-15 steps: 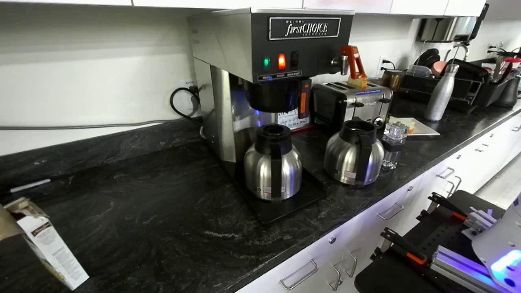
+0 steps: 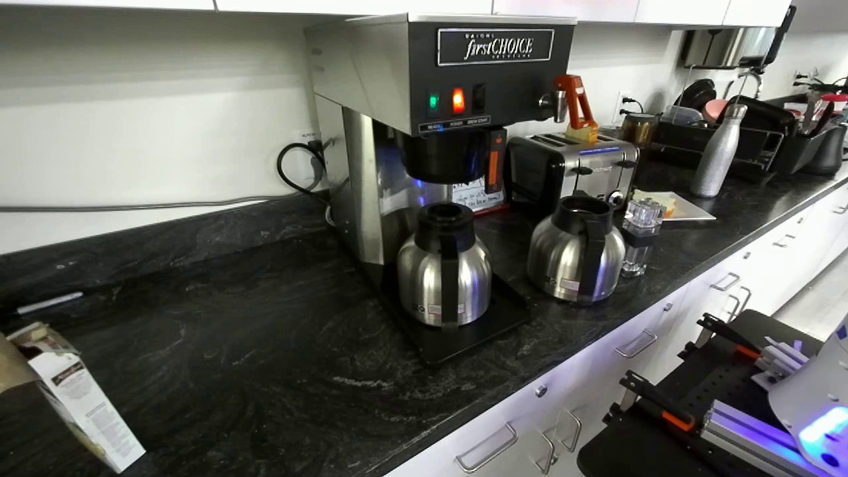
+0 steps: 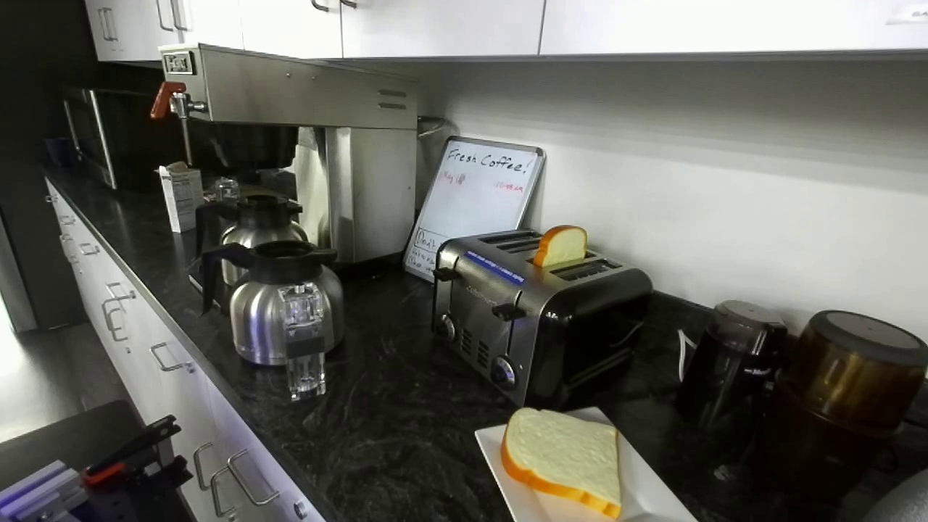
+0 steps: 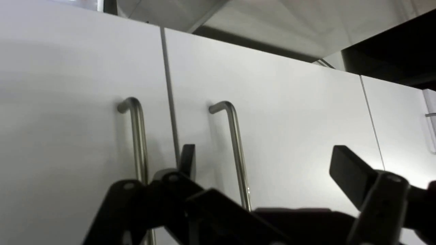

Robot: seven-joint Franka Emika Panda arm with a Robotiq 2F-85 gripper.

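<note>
In the wrist view my gripper is open, its two dark fingers wide apart with nothing between them. Beyond it are white cabinet doors (image 4: 286, 122). One metal bar handle (image 4: 237, 147) shows between the fingers, past the left one, and a second handle (image 4: 139, 139) stands left of the door seam. Whether either finger touches a door cannot be told. Neither exterior view contains the gripper.
Two steel carafes (image 2: 445, 278) (image 2: 576, 254) stand at the coffee maker (image 2: 358, 71). A toaster (image 3: 539, 304) holds a bread slice (image 3: 561, 246); another slice (image 3: 565, 457) lies on a white plate (image 3: 491, 444). A carton (image 2: 83, 405) stands upright at the left, with bare counter (image 2: 262, 358) beside it.
</note>
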